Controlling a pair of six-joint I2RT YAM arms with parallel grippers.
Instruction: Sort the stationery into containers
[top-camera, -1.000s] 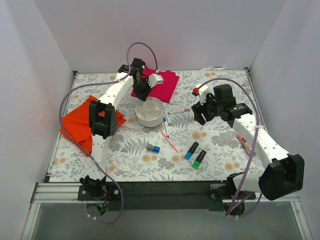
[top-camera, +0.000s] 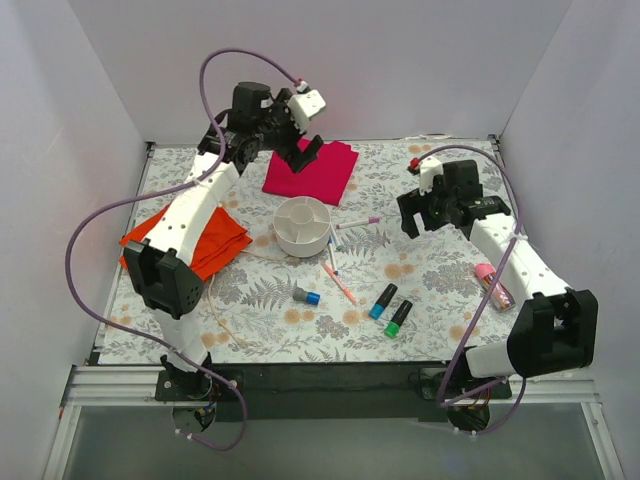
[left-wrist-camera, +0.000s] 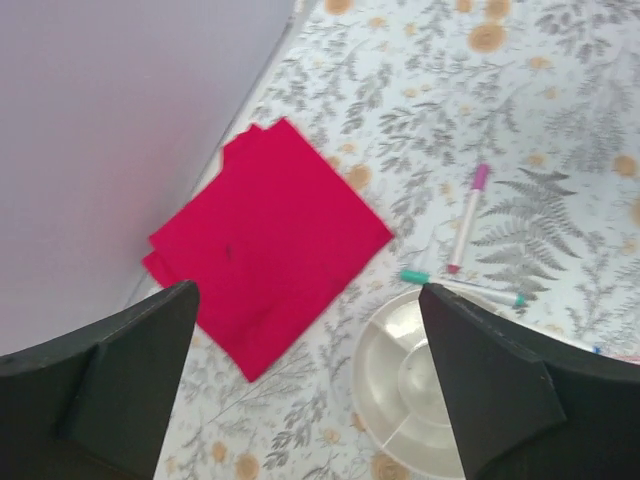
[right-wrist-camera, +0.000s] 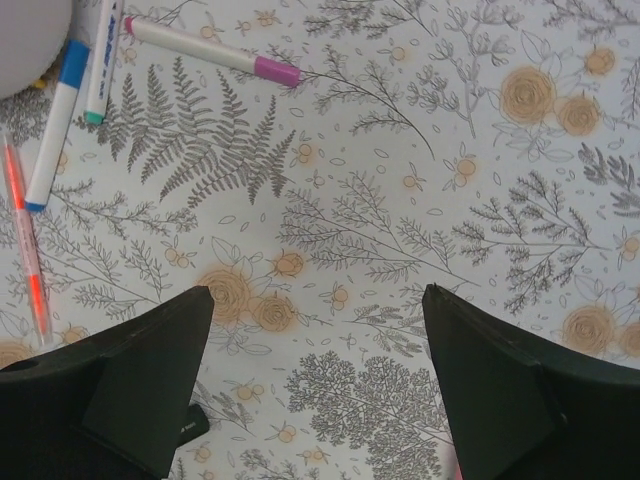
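Observation:
A round white divided container (top-camera: 287, 231) stands mid-table, its visible compartments bare in the left wrist view. My left gripper (top-camera: 305, 157) is open and raised above the red cloth, nothing between its fingers. Open and empty too, my right gripper (top-camera: 410, 214) hovers over bare tablecloth right of the container. A purple-capped marker (right-wrist-camera: 215, 48), a green-ended marker (right-wrist-camera: 103, 60) and a blue-capped marker (right-wrist-camera: 55, 130) lie beside the container. Below them is an orange pen (top-camera: 340, 284). Nearer the front are a blue-capped dark marker (top-camera: 383, 301), a green-capped dark marker (top-camera: 398, 318) and a small grey-and-blue item (top-camera: 306, 296).
A red cloth (top-camera: 312, 173) lies behind the container, an orange cloth (top-camera: 213, 242) at the left beneath my left arm. A pink bottle-like item (top-camera: 494, 285) lies at the right by my right arm. The front-left and back-right table areas are mostly clear.
My left gripper has risen from over the container, its arm swinging left and up. The right gripper has shifted slightly right and back. The loose items on the table look unmoved.

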